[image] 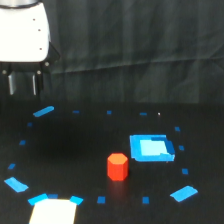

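Note:
An orange-red hexagonal block stands upright on the dark table, a little right of the centre. Behind it and to the right is a flat blue square with a pale patch in its middle. High at the left edge, well away from both, hangs my gripper below a white arm housing. Its two thin dark fingers point down with a visible gap between them, and nothing shows in that gap.
A pale square lies at the lower left, cut off by the frame's bottom edge. Flat blue tape pieces and small blue marks dot the dark table. A dark curtain hangs behind. Much of the left and middle table is clear.

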